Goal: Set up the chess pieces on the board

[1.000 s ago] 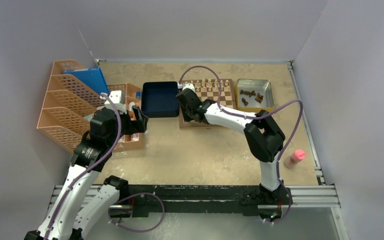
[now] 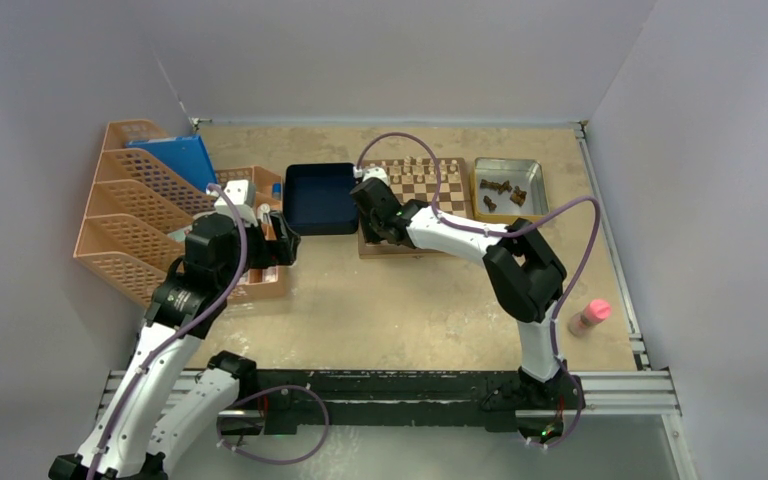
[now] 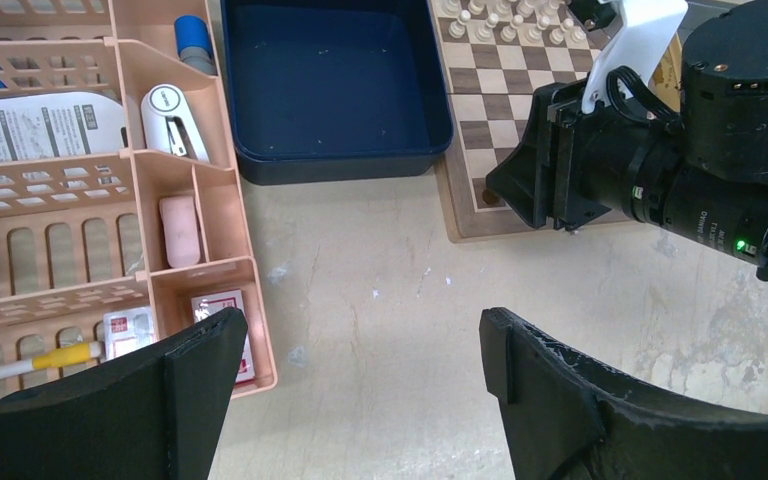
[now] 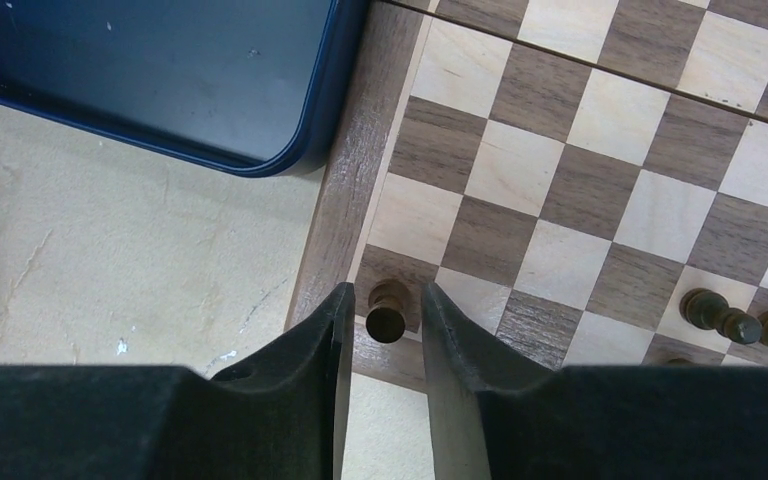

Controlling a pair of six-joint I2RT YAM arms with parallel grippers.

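Note:
In the right wrist view, a dark brown chess piece [image 4: 386,322] stands on the dark corner square of the chessboard [image 4: 580,240]. My right gripper is around it, open, with a gap on each side of the piece. Several other dark pieces [image 4: 705,310] stand at the lower right of that view, partly hidden by the gripper. White pieces [image 3: 508,25] fill the board's far side in the left wrist view. More dark pieces [image 2: 501,187] lie in the metal tin [image 2: 533,165]. My left gripper is open and empty over the bare table.
A dark blue tray [image 2: 321,228] stands against the board's left side. Left of it is a peach organizer [image 3: 243,225] with small items, below the left arm. A pink-capped bottle [image 2: 589,318] stands at the right. The front middle of the table is clear.

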